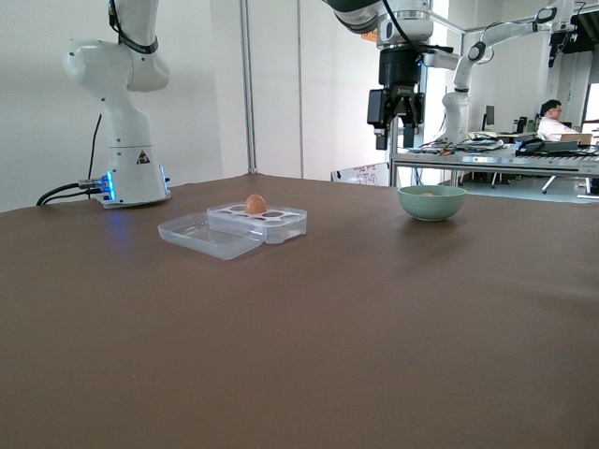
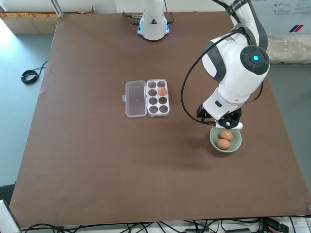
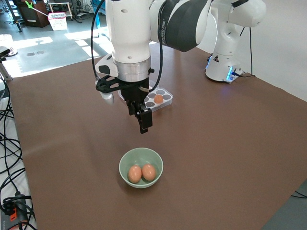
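A pale green bowl [image 2: 215, 141] [image 3: 129, 159] [image 1: 431, 208] on the brown table holds two eggs [image 2: 225, 135] [image 3: 148, 172]. My gripper [image 1: 395, 131] [image 3: 143, 125] hangs above and behind the bowl, fingers pointing down; whether it is open or shut is hard to tell, and no egg shows in it. In the left view the wrist hides it. A clear egg carton [image 2: 157, 102] [image 1: 271, 227] with its lid open lies left of the bowl in the left view, one egg [image 2: 162, 91] [image 1: 255, 204] in a pocket, the other pockets empty.
My own white arm [image 2: 153, 22] [image 1: 131, 159] stands at the back of the table. Cables [image 2: 146, 225] run along the table's edge. The middle and front of the table [image 2: 121, 170] are clear.
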